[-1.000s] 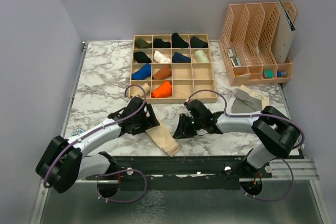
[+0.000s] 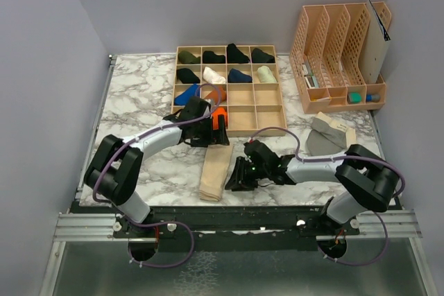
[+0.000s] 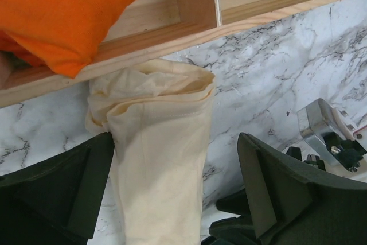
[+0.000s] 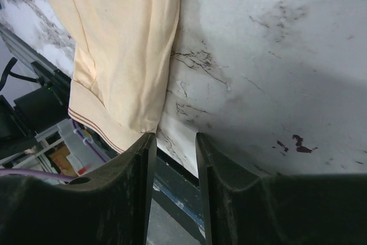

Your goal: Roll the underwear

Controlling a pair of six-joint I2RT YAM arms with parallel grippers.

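Note:
The cream underwear (image 2: 217, 170), folded into a long narrow strip, lies on the marble table in front of the organizer. Spread wide, my left gripper is open over the strip's far end; a crumpled, layered edge of the underwear (image 3: 160, 104) shows between and beyond its fingers. At the near end, my right gripper has a gap between its fingers and grips nothing. Its left fingertip (image 4: 149, 144) is close against the underwear's edge (image 4: 155, 113); whether they touch I cannot tell.
A wooden organizer (image 2: 258, 133) holds several rolled cloths, with an orange one (image 3: 69, 10) near my left gripper. Empty compartments are at its front right. Grey cloth (image 2: 325, 138) lies at right, below a divided wooden rack (image 2: 326, 105). The table's front edge is close to the underwear.
My left gripper has moved towards the organizer and rightward. The underwear has swung from slanted to nearly straight, its far end now near the organizer. The right gripper has shifted slightly towards the front edge.

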